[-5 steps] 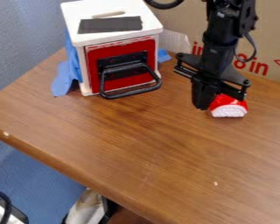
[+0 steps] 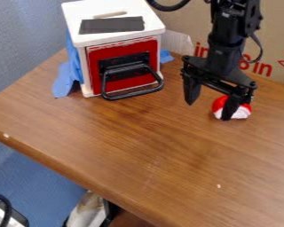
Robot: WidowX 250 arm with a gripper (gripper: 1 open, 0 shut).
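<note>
A black robot arm comes down from the top right, its gripper (image 2: 209, 103) hanging low over the wooden table (image 2: 121, 168), fingers apart. Just behind and right of the fingers lies a small red and white object (image 2: 237, 113), partly hidden by them; nothing clearly shows held between the fingers. At the back left stands a white and red toy oven (image 2: 109, 44) with a dark top and a black handle frame at its front.
A blue cloth (image 2: 67, 74) lies beside the oven. Cardboard with red lettering stands behind the arm. The front and middle of the table are clear. The table's left edge drops to a blue-grey area.
The gripper has shifted slightly and its fingers now stand visibly farther apart, showing more of their shape over the red and white object.
</note>
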